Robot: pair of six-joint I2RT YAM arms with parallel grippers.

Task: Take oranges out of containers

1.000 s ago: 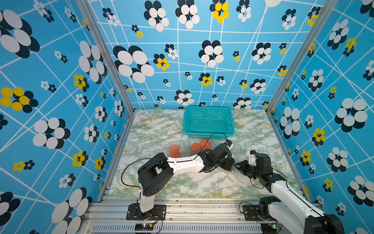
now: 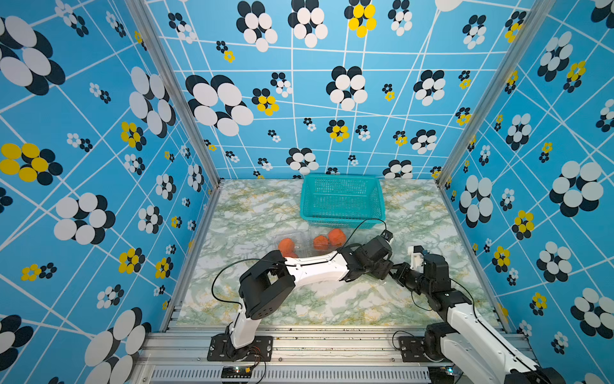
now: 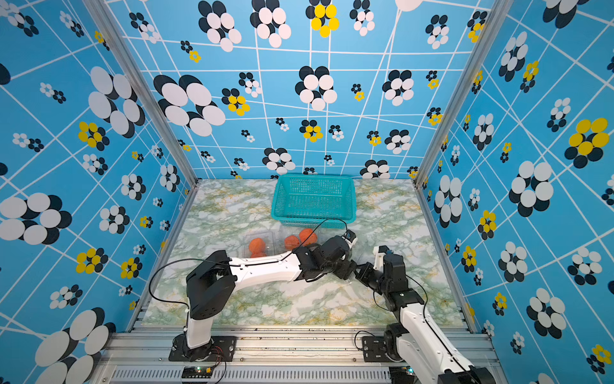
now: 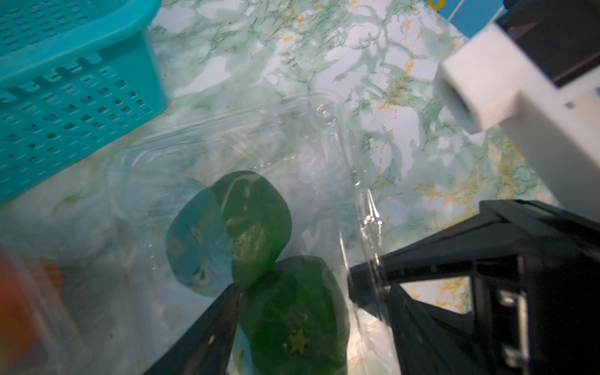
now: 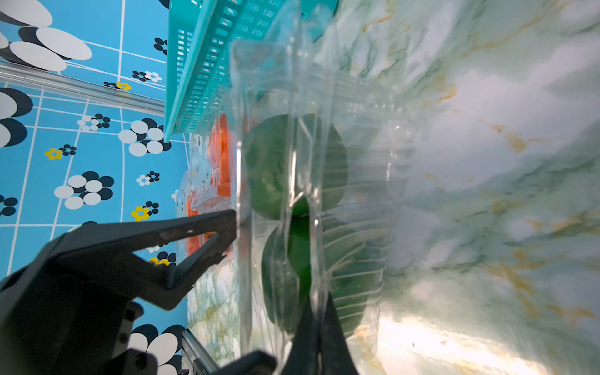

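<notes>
A clear plastic container (image 4: 231,131) with dark green round fruits (image 4: 300,325) fills the middle of the left wrist view. My left gripper hangs over it with its fingers apart and nothing gripped between them. At the container's right edge is my right gripper, its fingers together. Whether thin plastic is pinched there cannot be told. Left of the arms, oranges (image 2: 336,236) and another orange (image 2: 286,245) lie in clear containers, partly hidden behind the left arm.
A teal basket (image 2: 342,221) stands empty behind the containers. Both grippers are very close together, nearly touching in the top views. Marble tabletop (image 2: 435,217) is free at the right, and the front left is clear.
My left gripper has moved right, closer to the right gripper. The right gripper has barely shifted. The oranges and basket have not moved.
</notes>
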